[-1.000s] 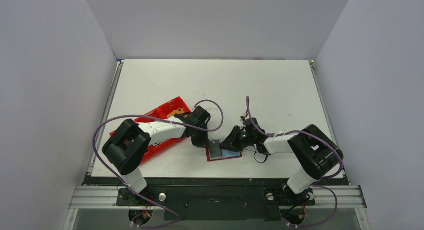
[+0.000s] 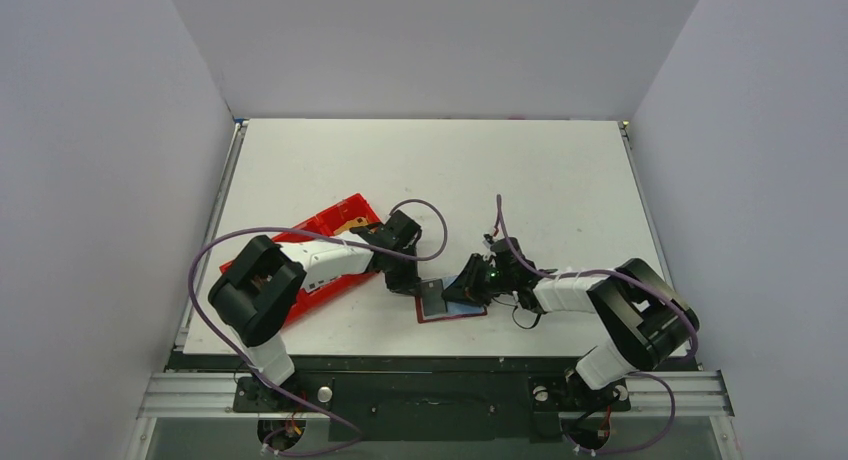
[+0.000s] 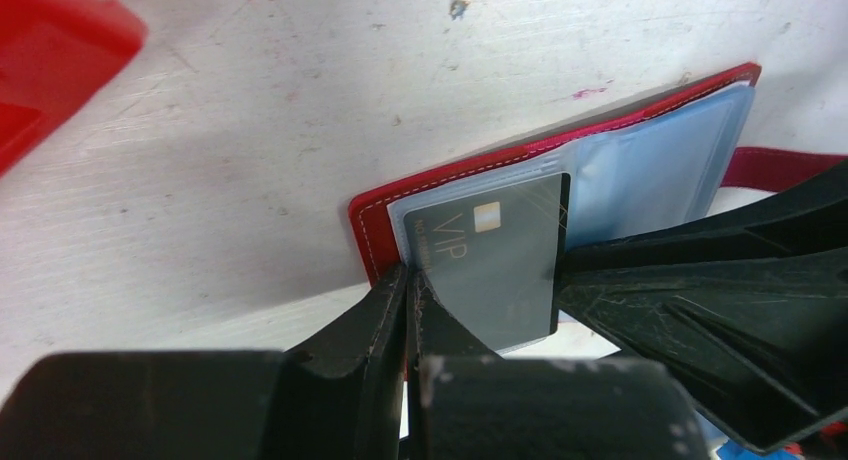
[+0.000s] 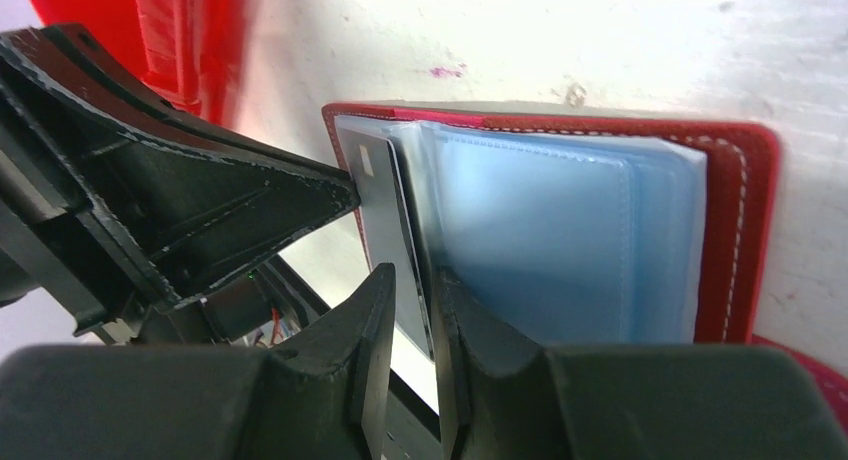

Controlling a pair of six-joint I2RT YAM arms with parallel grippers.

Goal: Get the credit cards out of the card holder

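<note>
The open card holder, red with clear bluish sleeves, lies on the table between both grippers. In its left sleeve sits a grey VIP card with a gold chip, its dark right edge uncovered. At the holder's left edge my left gripper is shut, its tips against the sleeve and red cover; nothing clear shows between its fingers. In the right wrist view, my right gripper is shut on the card's exposed edge, which runs down between its fingers. Most of the card still lies in the sleeve.
A red bin with something tan inside stands at the left, under the left arm. Purple cables loop over both arms. The table's back half is bare.
My right arm has shifted slightly to the right, and the card holder has slid a little the same way. The left gripper has hardly moved.
</note>
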